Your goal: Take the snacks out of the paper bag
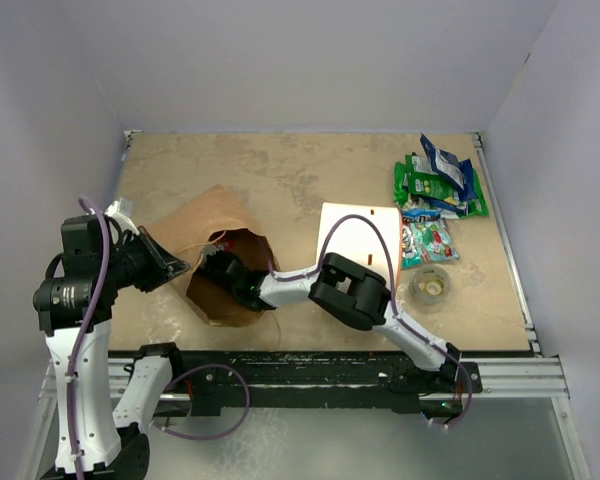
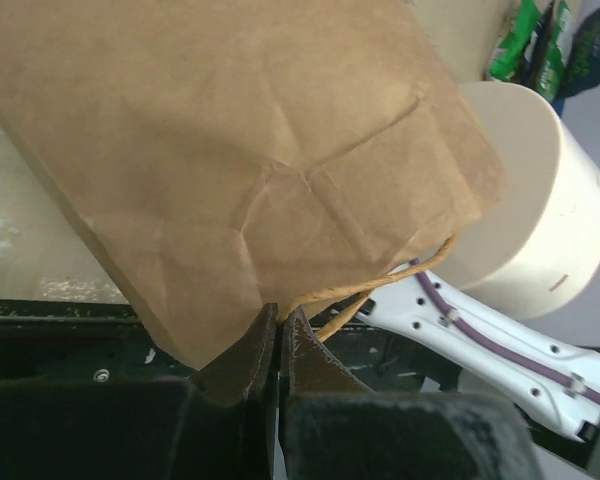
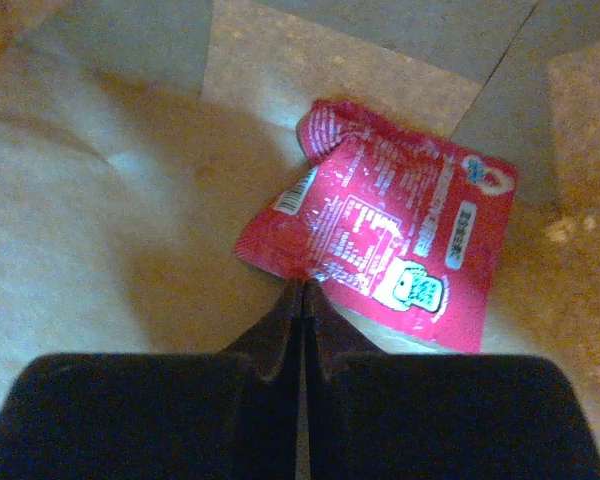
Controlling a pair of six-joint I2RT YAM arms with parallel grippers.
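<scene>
The brown paper bag (image 1: pixel 202 218) lies tipped over on the left of the table, its mouth facing right. Inside it, a red snack packet (image 3: pixel 400 225) rests against the paper. My right gripper reaches into the mouth and is shut; its tips meet the packet's near edge, and whether they pinch it I cannot tell. Just left of the bag, my left gripper is shut on the twisted paper handle (image 2: pixel 380 282). Several snack packets (image 1: pixel 445 190) in green and blue are piled at the right back, with a teal one (image 1: pixel 430 242) in front.
A white cylinder (image 1: pixel 350 230) stands behind the right arm, close to its forearm. A clear round container (image 1: pixel 430 285) sits at the right. Between bag and snack pile, the back middle of the table is bare.
</scene>
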